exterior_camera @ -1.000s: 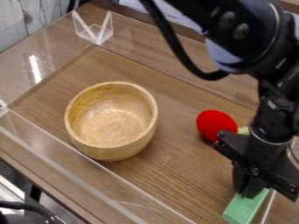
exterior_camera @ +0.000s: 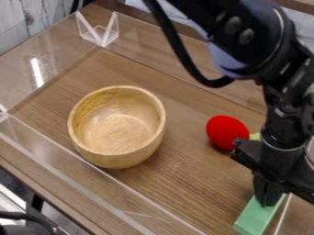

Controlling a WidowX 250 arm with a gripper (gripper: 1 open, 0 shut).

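A black robot gripper [exterior_camera: 267, 188] reaches down at the right of the camera view, over a mint-green flat object [exterior_camera: 255, 218] on the table's front right. Its fingertips are at the upper end of that object; whether they are closed on it is unclear. A red round object [exterior_camera: 227, 130] lies just left of the gripper, with a yellowish thing partly hidden behind the gripper. A wooden bowl [exterior_camera: 117, 126] sits at the left middle.
A clear plastic piece [exterior_camera: 98, 27] stands at the back left. The wooden table [exterior_camera: 147, 69] is mostly free between bowl and back edge. Its left edge borders darker clutter at lower left.
The gripper and arm have shifted slightly, with the upper arm appearing a little further left and changed in angle. The green object, red object and bowl stay in place.
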